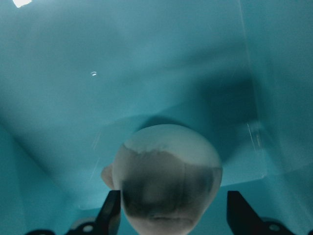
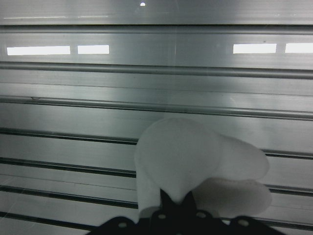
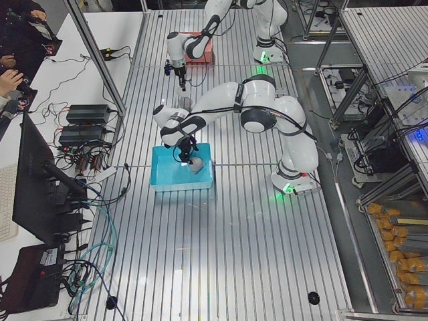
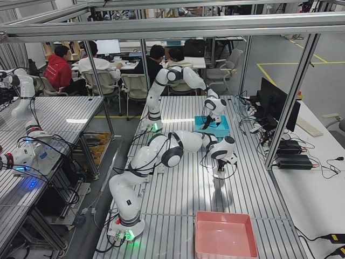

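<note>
My left gripper is open low in the blue bin [image 3: 160, 180], its fingers either side of a round grey-and-white plush toy [image 1: 168, 161] that rests near the bin's wall. My right gripper is shut on a soft white plush [image 2: 178, 147], held over the slatted metal table [image 2: 73, 117]. In the camera right view that arm stands between the blue bin and the red bin [image 4: 226, 234].
Monitors [image 3: 33, 180], power boxes [image 3: 87, 114] and cables line one side of the table. Metal posts [image 4: 288, 102] rise at its edge. The table's end beyond the blue bin [image 3: 221, 254] is clear.
</note>
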